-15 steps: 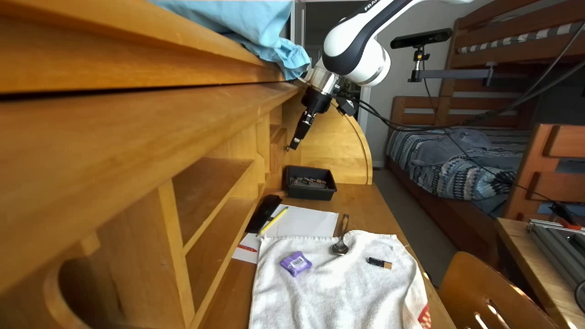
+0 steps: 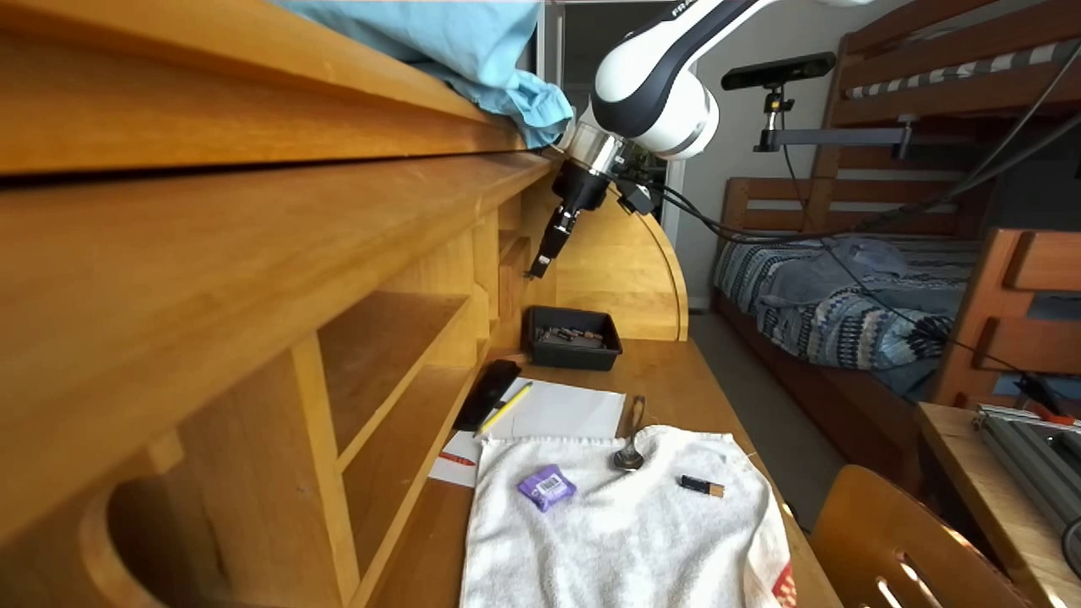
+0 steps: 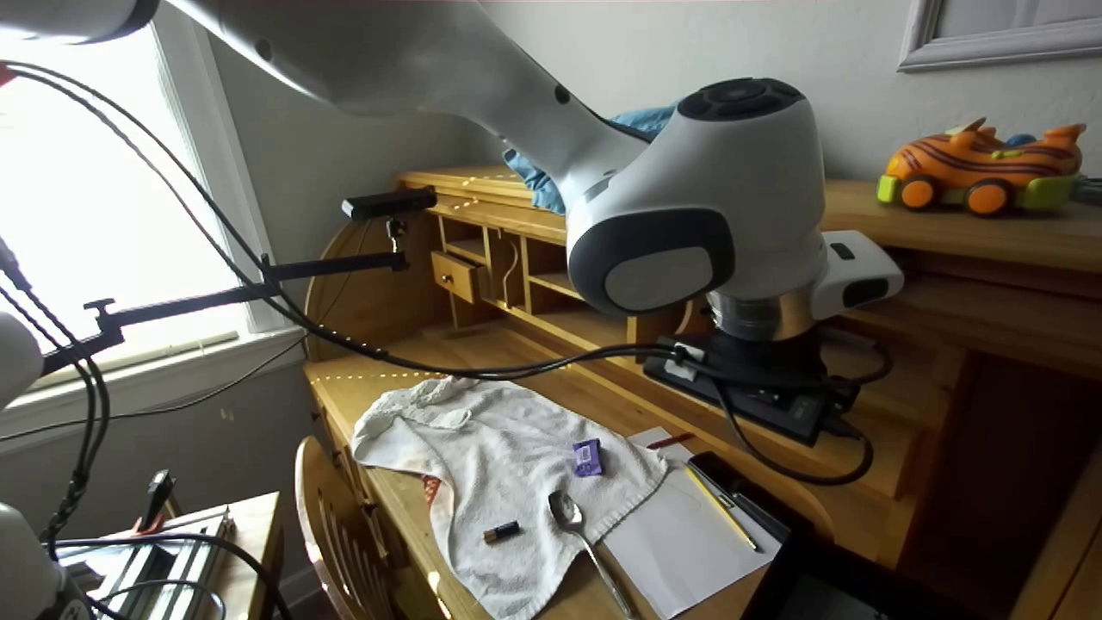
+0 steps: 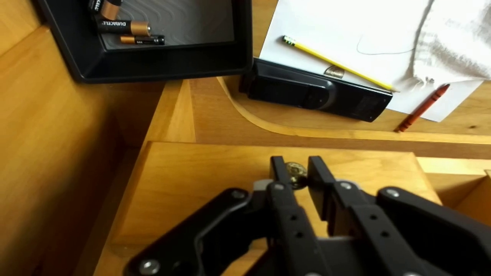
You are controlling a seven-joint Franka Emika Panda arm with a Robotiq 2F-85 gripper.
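A small wooden drawer (image 4: 207, 184) with a round brass-coloured knob (image 4: 297, 176) fills the lower middle of the wrist view. My gripper has its fingers partly apart, one on each side of the knob. The gap is narrow, and firm contact with the knob cannot be made out. In exterior view 1 the gripper (image 2: 536, 274) points down and left at the drawer front, above the black bin. The arm hides the fingertips in exterior view 2.
Below stands a black bin (image 4: 161, 69) with several batteries. A black remote (image 4: 317, 92), a yellow pencil (image 4: 340, 62) and a red crayon (image 4: 422, 108) lie nearby. A white towel (image 2: 608, 547) bears a purple packet (image 2: 547, 487), a spoon (image 2: 628, 459) and a battery (image 2: 701, 486).
My gripper has moved slightly left and down, bringing its tips to the drawer knob. The objects on the desk have not moved.
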